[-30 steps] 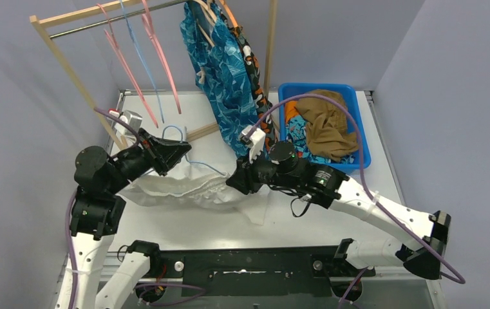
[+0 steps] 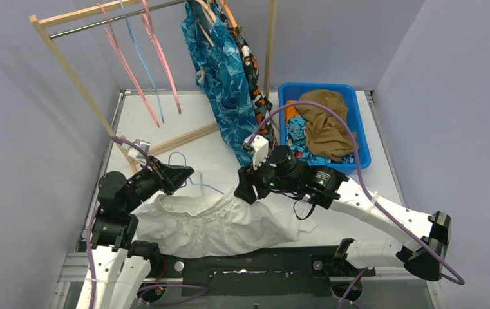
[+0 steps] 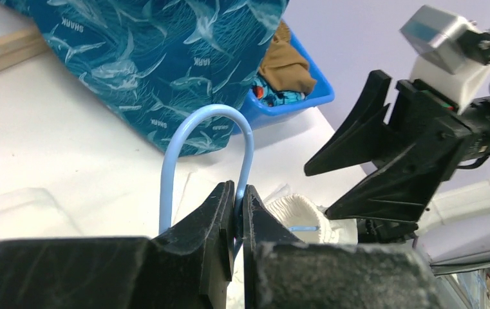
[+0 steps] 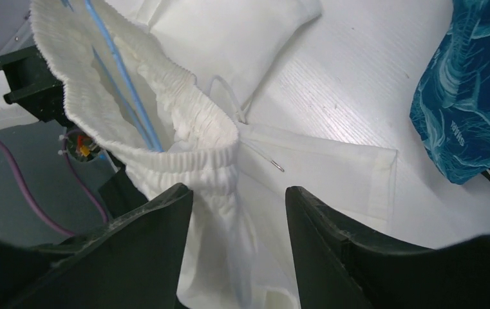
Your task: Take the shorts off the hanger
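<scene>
My left gripper (image 2: 189, 172) is shut on the blue hanger (image 3: 207, 111), gripping it just below its hook. White shorts (image 2: 226, 225) spread toward the front of the table, the hanger's lower part still inside their waistband (image 4: 184, 166). In the right wrist view, the blue hanger (image 4: 125, 74) slants down into that waistband opening. The fingers (image 3: 384, 201) of my right gripper stand apart near the waistband's right end. White cloth shows beyond and between them in the right wrist view; whether they touch it I cannot tell.
Shark-print blue shorts (image 2: 224, 84) hang from the rack at the back, beside empty pink hangers (image 2: 158, 55). A blue bin (image 2: 366, 138) with brown and patterned clothes stands at the back right. Bare table lies to the right of the white shorts.
About a second ago my right gripper was slightly farther left. The left gripper and hanger are lower, the shorts nearer the front.
</scene>
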